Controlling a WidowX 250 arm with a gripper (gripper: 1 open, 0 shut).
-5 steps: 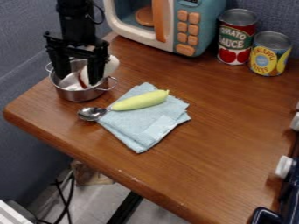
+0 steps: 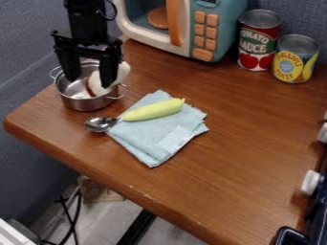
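Observation:
My black gripper [image 2: 88, 59] is over a steel pot [image 2: 79, 100] at the left of the table, its fingers reaching down to the rim. A pale rounded object [image 2: 118, 74] is at the gripper in the pot; whether it is held I cannot tell. A spoon with a yellow corn-like handle [image 2: 156, 109] lies on a light blue cloth [image 2: 160, 144].
A toy microwave [image 2: 207, 29] stands at the back, with a tomato sauce can [image 2: 255, 48] and a yellow can [image 2: 294, 64] to its right. Dark appliances [image 2: 309, 201] sit at the right edge. The table's right middle [image 2: 243, 144] is clear.
My gripper has shifted slightly over the pot. The other objects have not moved.

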